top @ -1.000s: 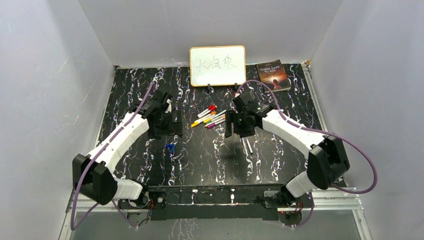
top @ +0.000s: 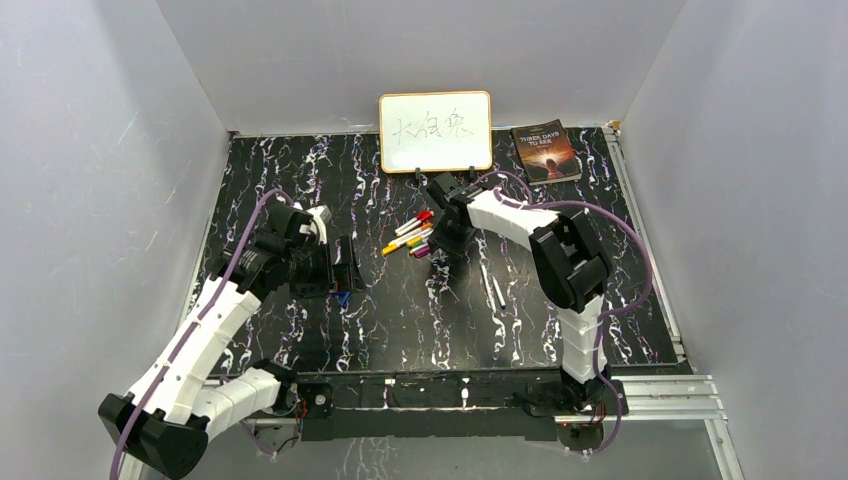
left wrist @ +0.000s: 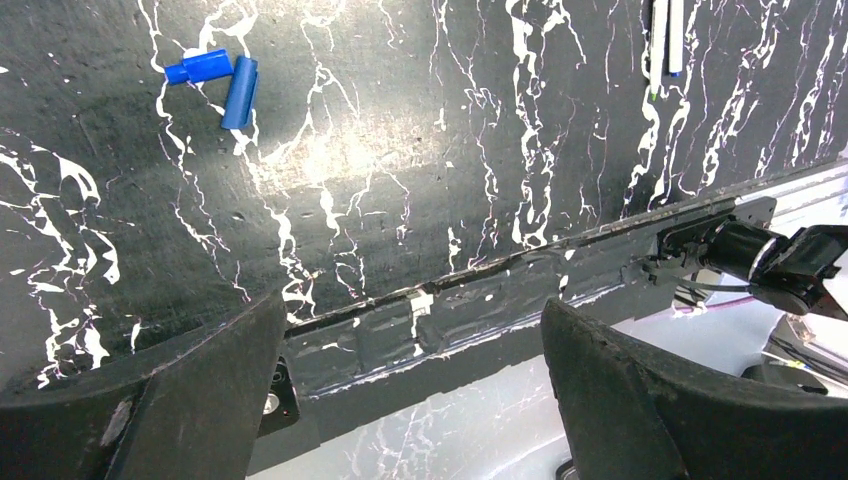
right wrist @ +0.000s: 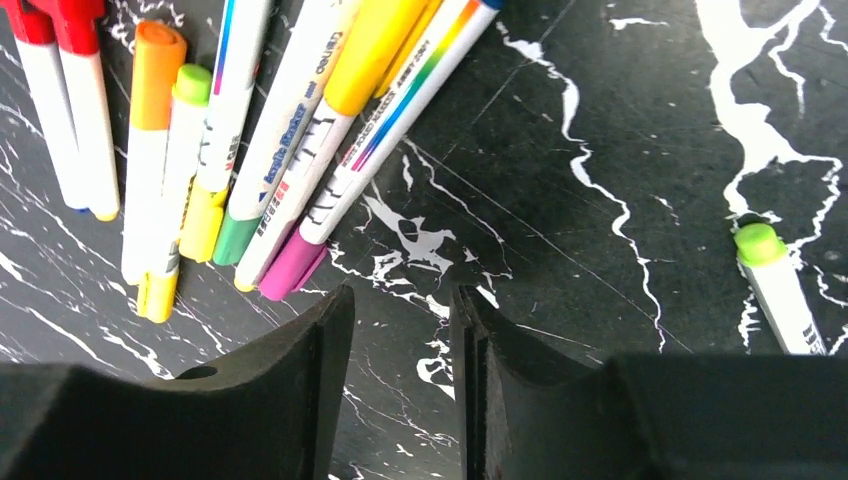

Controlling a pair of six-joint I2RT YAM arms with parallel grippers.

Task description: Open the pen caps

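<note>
A cluster of capped marker pens (top: 405, 236) lies mid-table; the right wrist view shows red, orange, green, yellow and magenta caps (right wrist: 292, 262). My right gripper hangs just over the cluster's near edge, part open, nothing between its fingers. A lone green-capped pen (right wrist: 785, 295) is to its right. My left gripper is open at the table's left, above bare surface, near two loose blue caps (left wrist: 240, 92). Two pens (left wrist: 658, 45) lie apart at the centre right.
A whiteboard (top: 435, 130) stands at the back, with a book (top: 545, 155) beside it. The front middle of the table is mostly clear.
My right gripper has moved left and back onto the pen cluster, its arm folding inward. The left arm has shifted slightly toward the front-left.
</note>
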